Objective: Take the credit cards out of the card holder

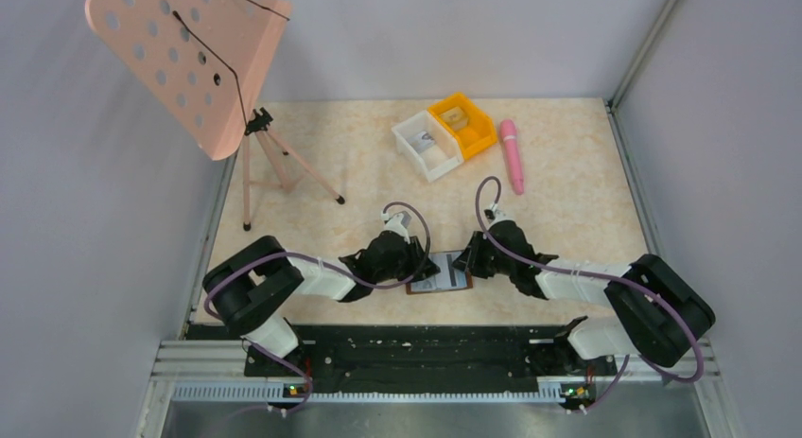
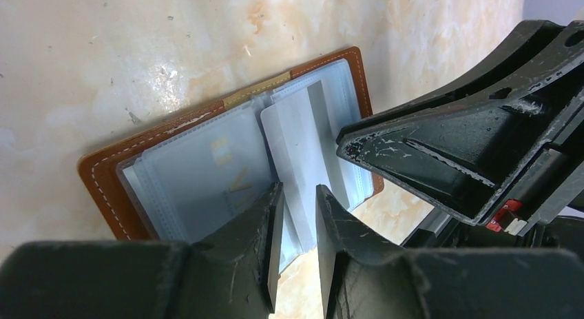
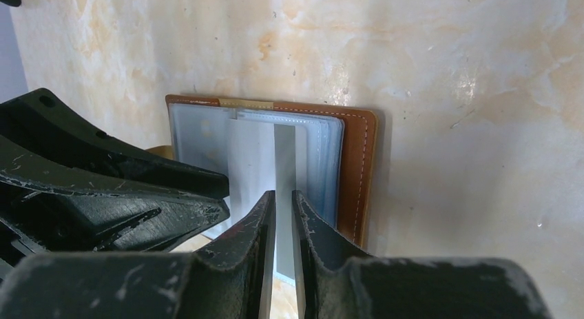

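Observation:
The brown card holder [image 1: 441, 289] lies open on the table between my two arms, clear plastic sleeves [image 2: 200, 171] over both halves. A white card with a grey stripe shows in the right-hand sleeves; in the right wrist view this card [image 3: 251, 153] stands upright in frame. My left gripper is partly open, its fingertips over the card's left and middle part. My right gripper is also partly open, with a narrow gap over the grey stripe. Whether the fingertips touch the sleeves or card cannot be told.
A white box [image 1: 426, 143] and a yellow box [image 1: 478, 126] stand at the back, each with something small inside. Right of them lies a pink cylinder [image 1: 512, 157]. A tripod [image 1: 274, 159] with a pink board stands at the far left. Free table surrounds the holder.

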